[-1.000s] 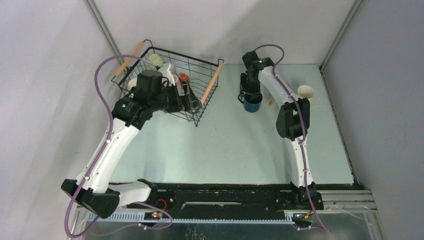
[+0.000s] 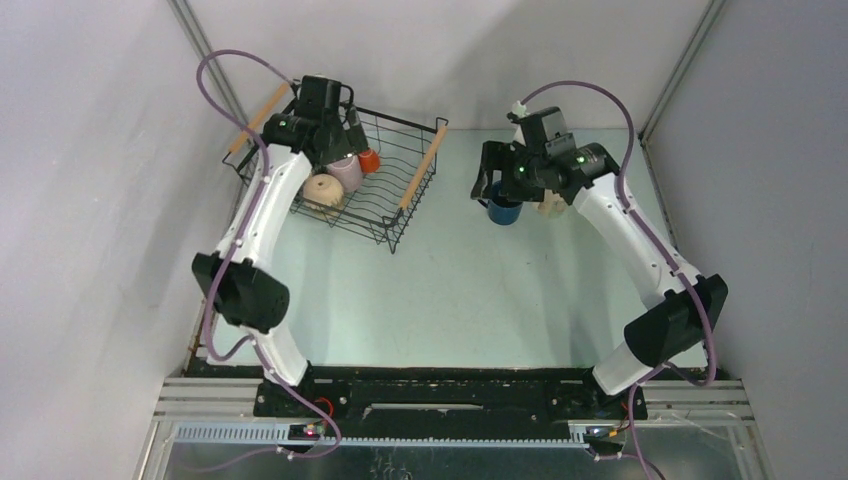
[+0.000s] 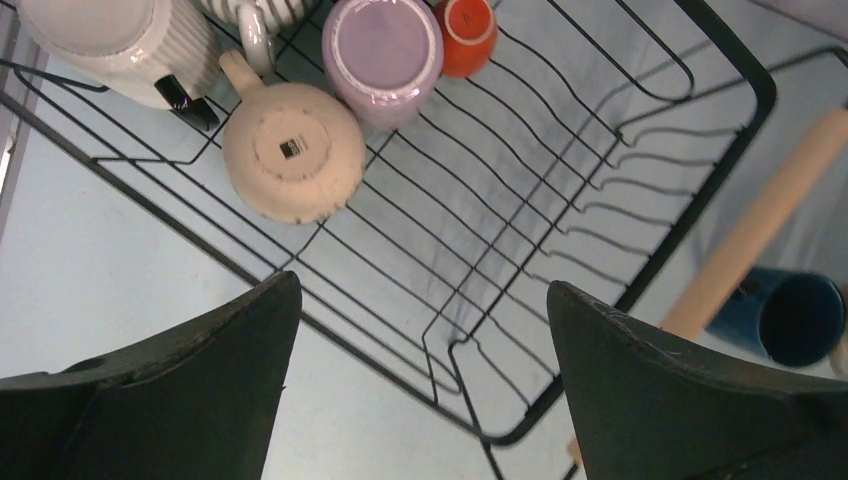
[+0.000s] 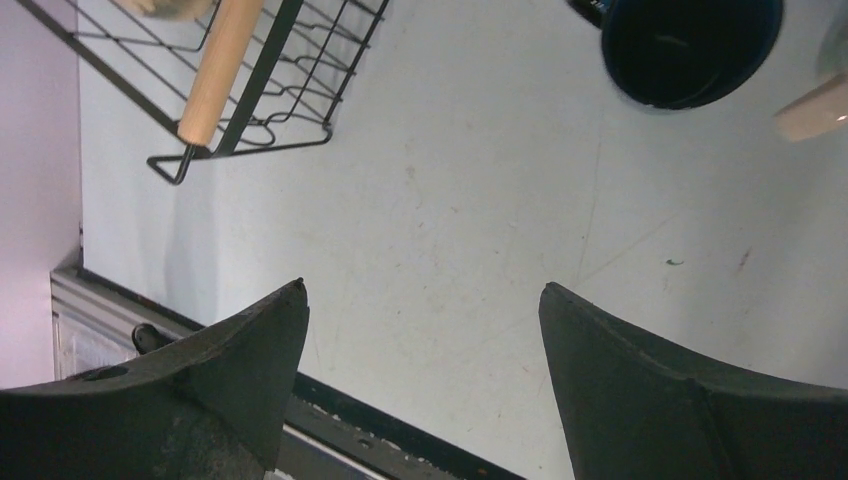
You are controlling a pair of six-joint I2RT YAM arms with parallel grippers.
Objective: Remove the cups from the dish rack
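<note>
A black wire dish rack [image 2: 409, 210] with wooden handles stands at the back left. In it lie a beige cup [image 3: 292, 152], a pinkish cup [image 3: 384, 52], a small orange cup [image 3: 468, 32] and a striped white cup [image 3: 135, 45]. My left gripper is open above the rack, nothing between its fingers. On the table to the right, a blue mug [image 2: 504, 212] stands beside a beige cup [image 2: 550, 205], both partly hidden under my right arm. My right gripper is open and empty above the table near them.
A wall stands close behind the rack and another along the right. Bare table [image 2: 430, 300] spreads across the middle and front. The rack's right wooden handle [image 2: 424, 168] lies between the rack's cups and the blue mug.
The left gripper has moved leftward and back over the rack, uncovering its right part. After letting go of the blue mug's area, the right arm has swung outward to the right, covering the light cups there.
</note>
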